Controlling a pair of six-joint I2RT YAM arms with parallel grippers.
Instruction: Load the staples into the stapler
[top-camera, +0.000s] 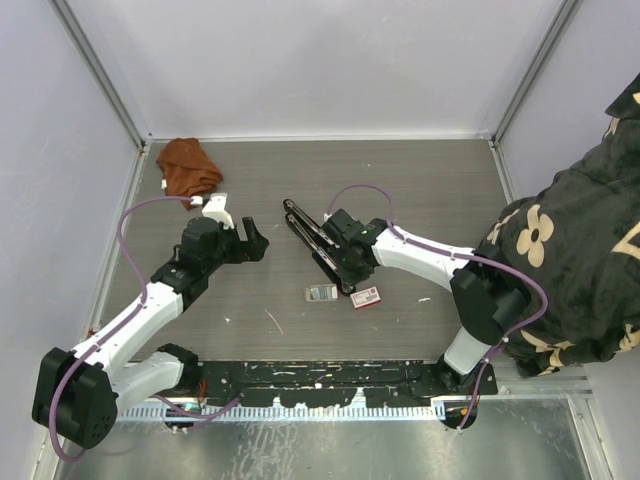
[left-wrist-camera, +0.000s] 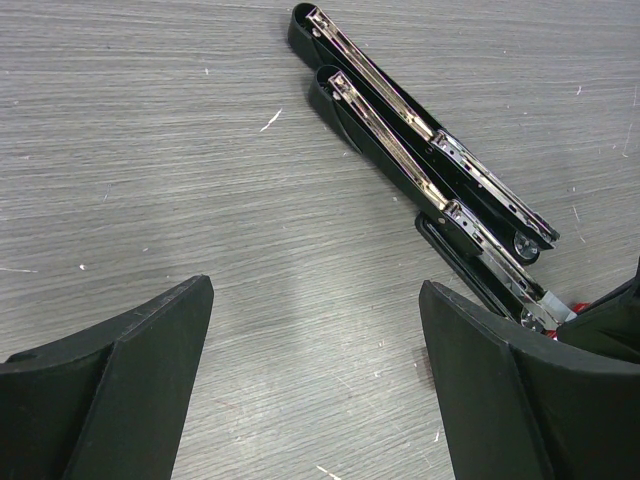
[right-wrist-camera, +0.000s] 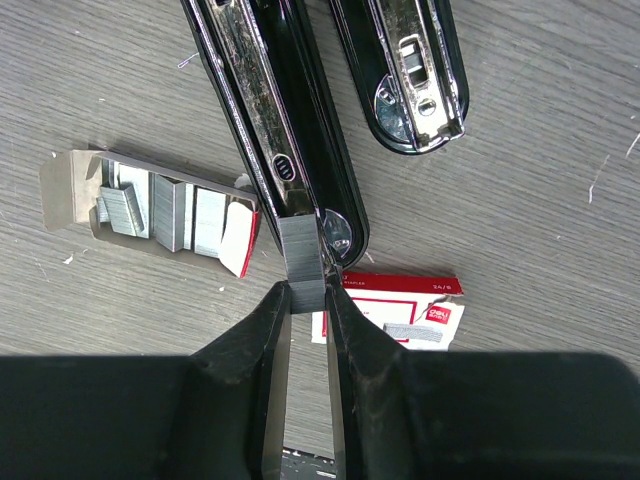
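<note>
Two black staplers lie opened out side by side. The left one (right-wrist-camera: 262, 95) has a strip of staples (right-wrist-camera: 301, 255) at its near end, in line with the metal channel. My right gripper is shut on the strip's near end. The strip's far end meets the channel's end; how far it reaches inside is hidden. The second stapler (right-wrist-camera: 415, 80) lies to the right, clear of the fingers. Well left of both staplers, my left gripper stands open above bare table.
An open box of staples (right-wrist-camera: 165, 212) lies left of the stapler's near end. A red and white box (right-wrist-camera: 405, 312) lies just right of my right fingertips. A brown cloth (top-camera: 188, 168) sits at the back left. The table's middle left is free.
</note>
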